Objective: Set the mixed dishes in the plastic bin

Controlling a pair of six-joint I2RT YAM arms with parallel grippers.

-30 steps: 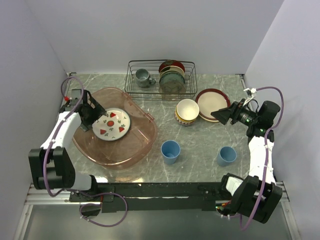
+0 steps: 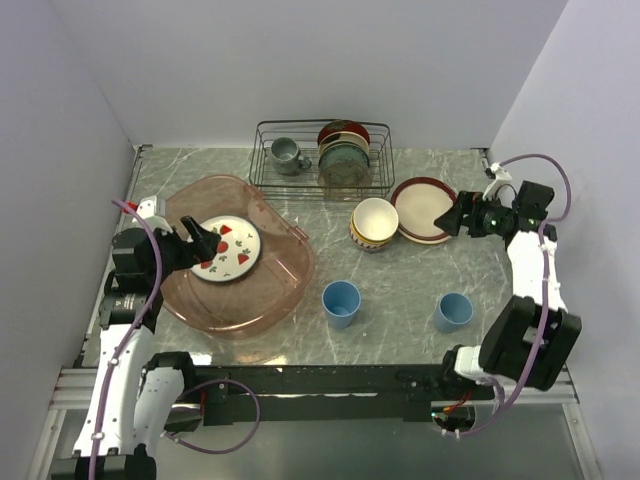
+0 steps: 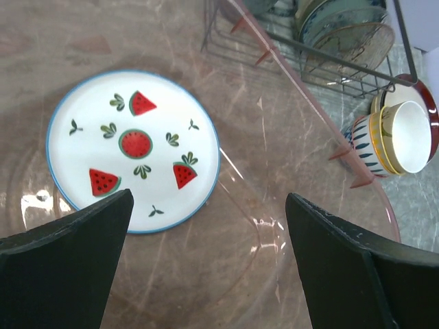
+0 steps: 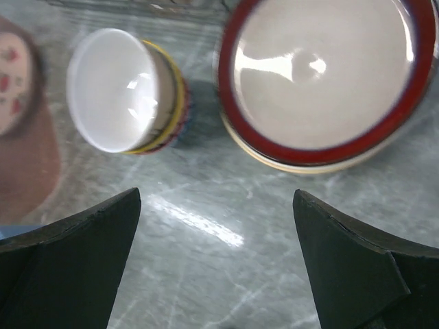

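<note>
A clear brownish plastic bin (image 2: 265,300) stands on the left of the counter. Flat inside it lies a white plate (image 3: 140,192) with watermelon prints. Above this plate, my left gripper (image 2: 205,237) is open and empty. Stacked bowls (image 2: 375,219) stand at the middle, touching or close beside plates with a dark red rim (image 2: 424,207). My right gripper (image 2: 455,214) is open at the right edge of these plates, with nothing between its fingers in the right wrist view. Two blue cups, one near the middle (image 2: 341,302) and another at the right (image 2: 453,312), stand toward the front.
At the back, a black wire rack (image 2: 262,160) holds a grey-green mug (image 2: 287,156) and several upright plates (image 2: 344,163). Bare counter (image 2: 400,290) lies between the two cups. Walls close in on both sides.
My left gripper has shifted slightly right and down over the bin, its forearm rising. The right gripper has moved right and up along the plates. The dishes have stayed in place.
</note>
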